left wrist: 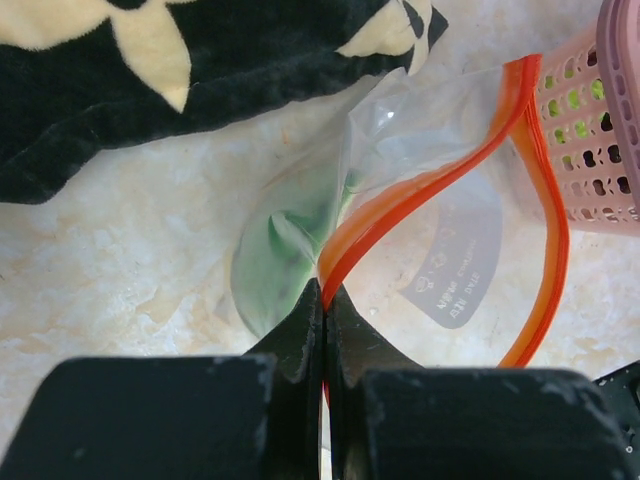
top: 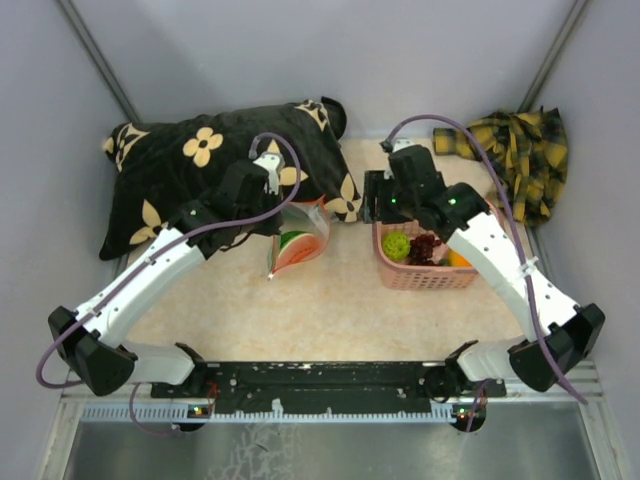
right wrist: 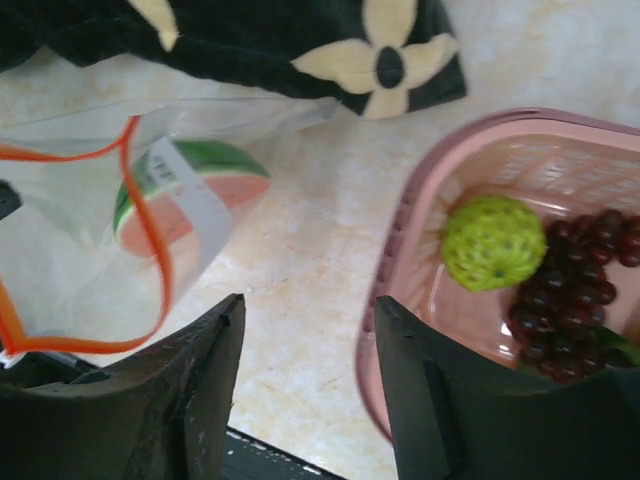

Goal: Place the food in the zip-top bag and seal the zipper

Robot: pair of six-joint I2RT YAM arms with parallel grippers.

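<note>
A clear zip top bag (top: 325, 225) with an orange rim (left wrist: 400, 195) gapes open on the table. Inside it lies a watermelon piece (right wrist: 190, 205), red face and green rind visible through the plastic. My left gripper is shut on the bag's rim. Off to the bag's right, my right gripper (top: 375, 205) hangs over the left side of the pink basket (top: 425, 280). Its fingers (right wrist: 215, 350) stand apart with nothing between them. The basket holds a green bumpy fruit (right wrist: 493, 243), dark red grapes (right wrist: 560, 300) and an orange item (top: 457, 260).
Behind the bag spreads a black cushion (top: 190, 175) with cream flowers. A yellow and black checked cloth (top: 525, 160) lies at the back right. The table (top: 320, 325) in front of the bag and basket is bare.
</note>
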